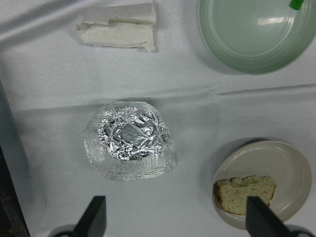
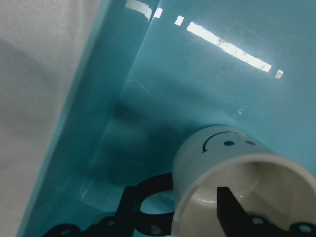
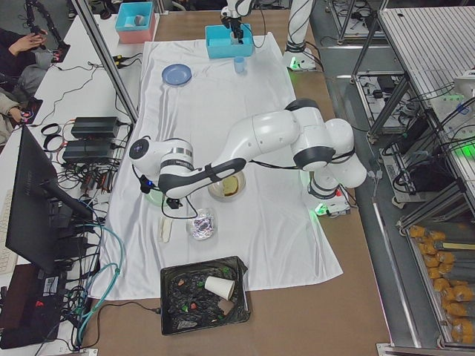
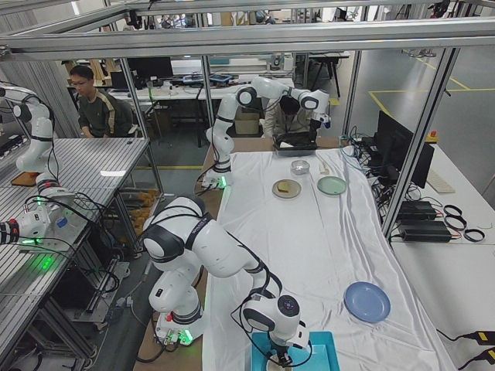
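My left gripper hangs open over the table, nothing between its fingers. Below it lie a crumpled foil dish [image 1: 129, 140], a beige plate [image 1: 291, 173] with a bread slice [image 1: 244, 192], a green plate [image 1: 247, 39] and a folded paper wrapper [image 1: 116, 29]. My right gripper is down in the blue bin [image 2: 69, 128] at a white mug [image 2: 222, 143], one finger inside it, the other outside by the dark handle; whether it grips the wall is unclear.
A black lined bin [image 3: 185, 297] with a cup sits at the near edge. A blue plate [image 3: 177, 74] and small blue cup [image 3: 240, 64] are at the far end. The table's middle is clear.
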